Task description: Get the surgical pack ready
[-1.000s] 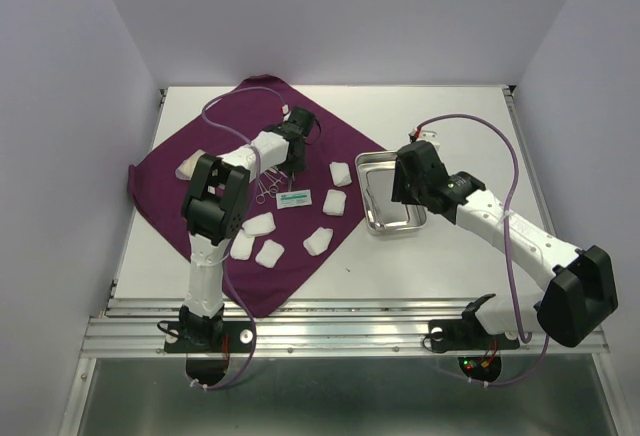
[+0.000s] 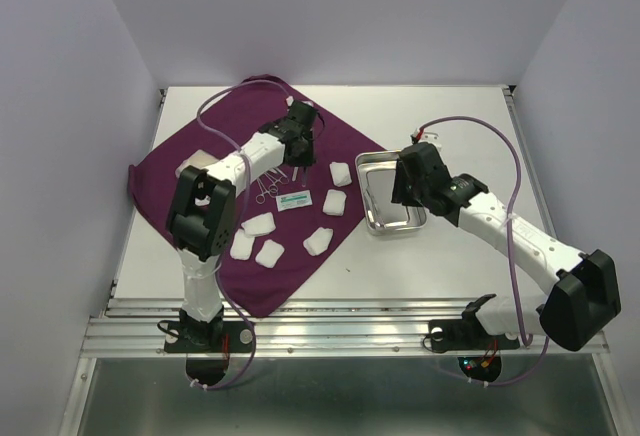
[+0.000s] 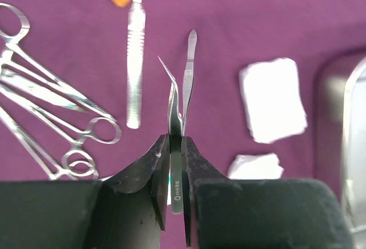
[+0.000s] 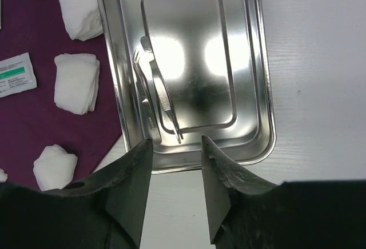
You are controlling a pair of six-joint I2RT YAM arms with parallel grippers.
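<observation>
My left gripper is shut on curved tweezers (image 3: 176, 117), held over the purple cloth; straight tweezers (image 3: 189, 72) show behind them. A scalpel handle (image 3: 135, 66) and several scissor-like clamps (image 3: 79, 156) lie to its left. My right gripper stands with fingers apart over the steel tray (image 4: 257, 77), nothing seen between them. Two tweezer-like instruments (image 4: 162, 95) lie in the tray's left side.
Several white gauze stacks (image 4: 75, 82) and a white-green packet (image 2: 294, 199) lie on the cloth (image 2: 260, 286) left of the tray. Bare white table (image 2: 460, 276) surrounds the tray at right and front.
My left arm has moved slightly up in the top view, toward the back of the table. The right arm is almost unchanged.
</observation>
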